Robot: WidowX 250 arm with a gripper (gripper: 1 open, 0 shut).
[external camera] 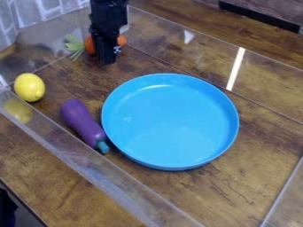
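My black gripper (105,48) reaches down from the top of the view onto an orange toy carrot (120,39) with green leaves (73,46) at the back left. The gripper's body covers most of the carrot, so whether anything is between the fingers is hard to see; the fingers look close together.
A large blue plate (169,121) fills the centre right. A purple eggplant (83,122) lies left of it, and a yellow lemon (30,87) sits at the far left. Clear plastic walls edge the wooden surface, which is bare at the back right.
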